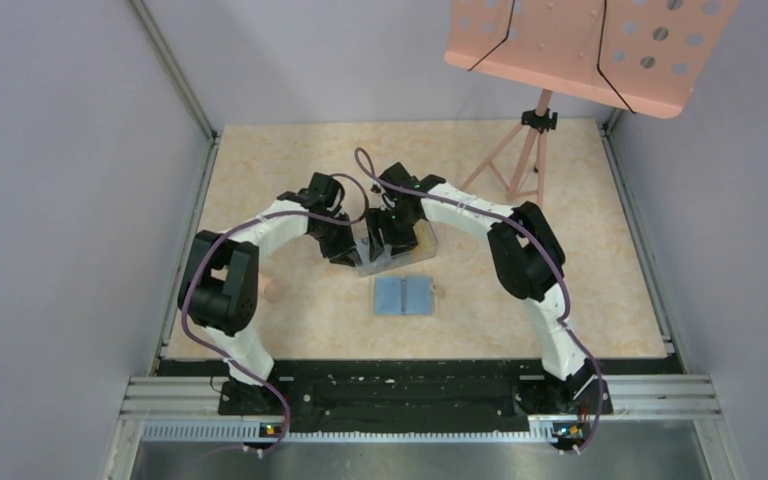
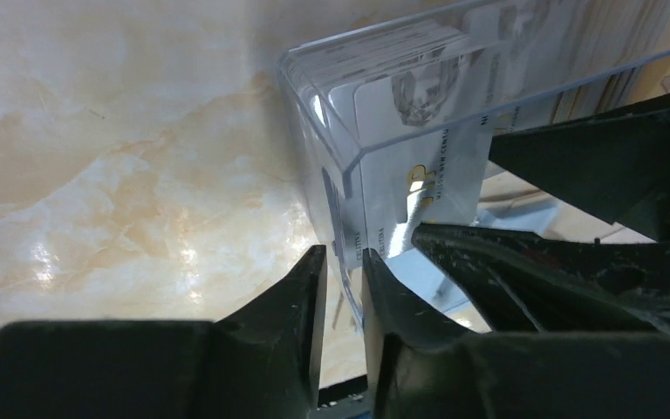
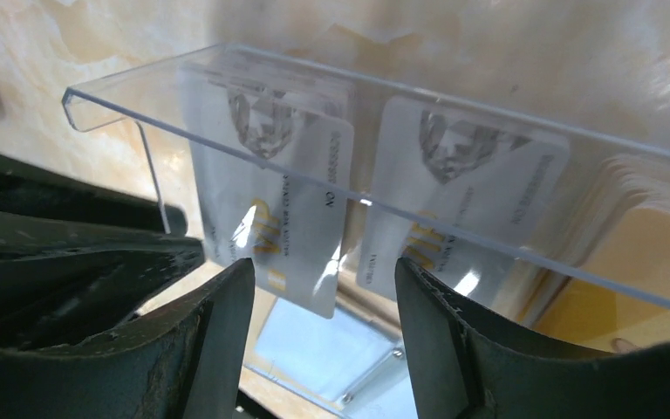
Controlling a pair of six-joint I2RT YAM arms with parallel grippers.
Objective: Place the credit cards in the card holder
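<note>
A clear acrylic box (image 2: 307, 105) of cards stands between the two grippers. Its silver VIP cards (image 2: 414, 183) show in the left wrist view, two side by side in the right wrist view (image 3: 270, 236), with gold cards (image 3: 637, 262) at the right. My left gripper is at the box's end wall, its fingers a little apart around that wall's lower edge. My right gripper stands open over the front of the silver cards. The blue card holder (image 1: 402, 295) lies in front of the box.
A pink easel (image 1: 545, 150) stands at the back right. The table (image 1: 500, 330) is otherwise clear at the right side, but a small pink object lies at the left. The two grippers are very close together over the box.
</note>
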